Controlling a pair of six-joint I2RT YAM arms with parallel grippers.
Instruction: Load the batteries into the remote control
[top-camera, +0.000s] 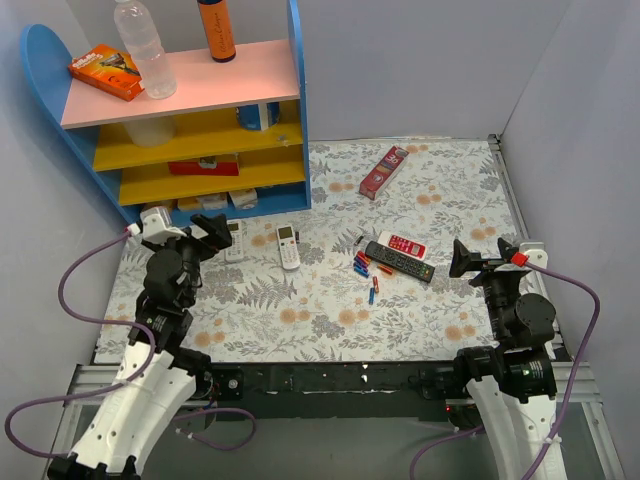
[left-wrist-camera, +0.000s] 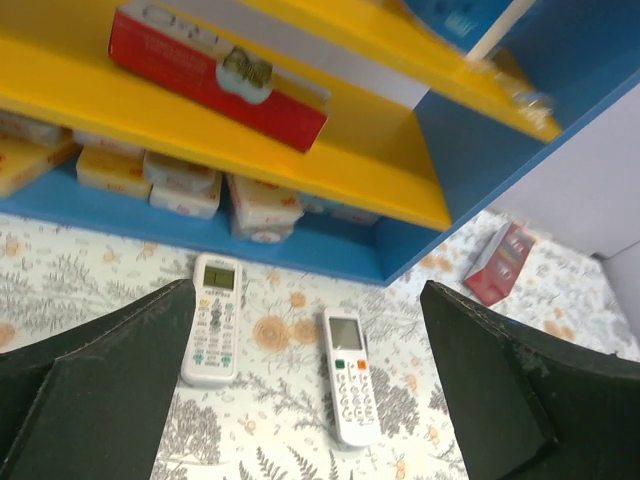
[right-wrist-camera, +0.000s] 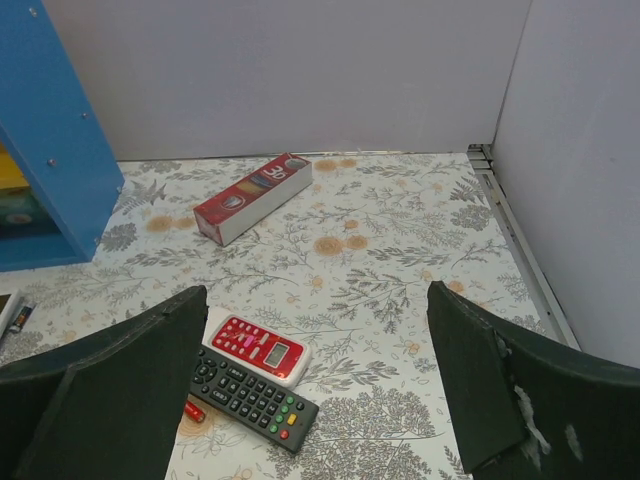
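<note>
Several remotes lie on the floral tabletop: a black remote (top-camera: 400, 262) and a red-and-white remote (top-camera: 403, 245) side by side right of centre, a white remote (top-camera: 288, 247) near the middle, and another white remote (left-wrist-camera: 213, 320) nearer the shelf. Loose red and blue batteries (top-camera: 362, 264) are scattered by the black remote's left end. My left gripper (top-camera: 212, 232) stands open and empty above the table's left side, by the shelf. On the right side, my right gripper (top-camera: 483, 262) is also open with nothing between its fingers. No battery slot can be made out.
A blue shelf unit with yellow boards (top-camera: 210, 145) fills the back left, holding a bottle (top-camera: 143, 45) and several boxes. A long red box (top-camera: 384, 172) lies at the back. The table's front and back-right areas are clear.
</note>
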